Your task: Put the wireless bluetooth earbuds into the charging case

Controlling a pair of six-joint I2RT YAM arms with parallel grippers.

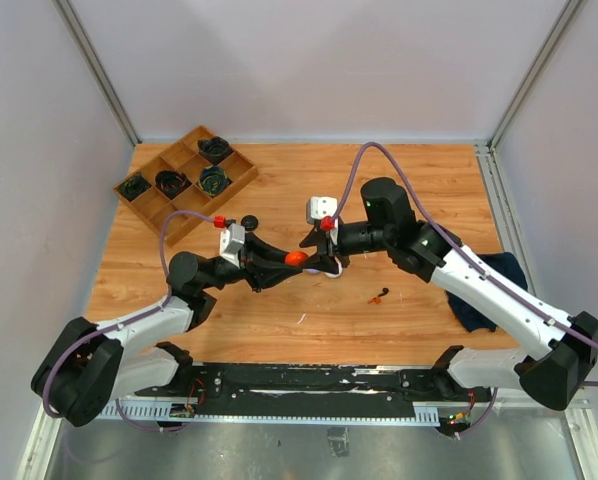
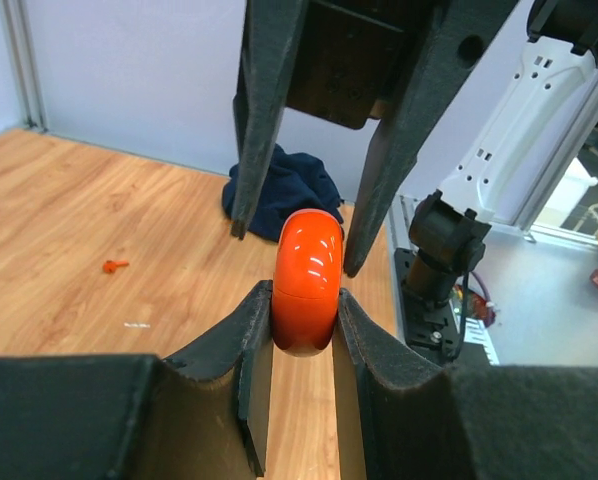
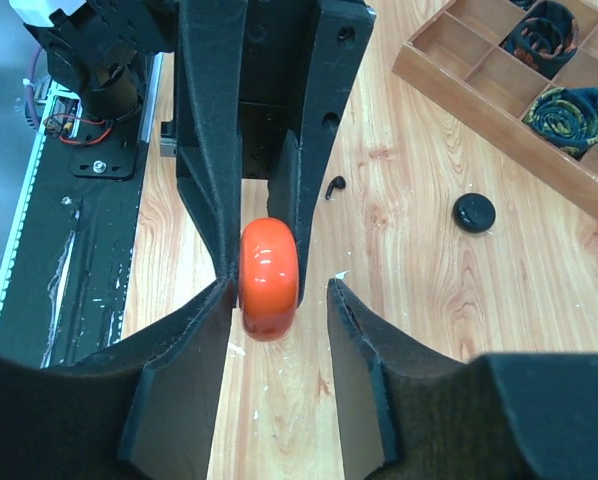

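A glossy orange capsule-shaped case (image 2: 305,260) is in my left gripper, which is shut on it, in midair near the centre of the table in the top view (image 1: 296,258). My right gripper stands part open just beside it, its fingertips a little apart from the case in the left wrist view. Small dark and orange pieces (image 1: 379,297), apparently earbuds, lie on the table to the right; their detail is too small to tell.
A wooden compartment tray (image 1: 149,203) with rolled cloths is at the back left, a round black object (image 3: 473,212) beside it. A dark cloth (image 1: 474,315) lies at the right. White and light blue round items sit beneath the grippers.
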